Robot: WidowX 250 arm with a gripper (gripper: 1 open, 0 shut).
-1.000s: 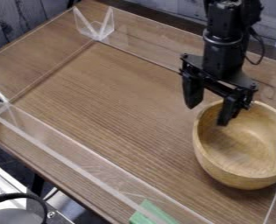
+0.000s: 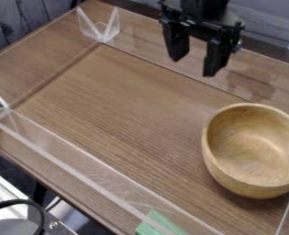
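My gripper point(image 2: 195, 50), dark, hangs over the back right of the wooden table, well above and behind a round tan bowl point(image 2: 250, 174). Its fingers point down, open, with nothing between them. The bowl's inside shows empty.
A clear plastic piece point(image 2: 99, 27) stands at the back left. Clear strips run along the left edge, and a green piece point(image 2: 159, 223) lies at the front edge. The middle of the table is bare.
My gripper has moved up and back, away from the bowl, and slightly left. The bowl looks about where it was.
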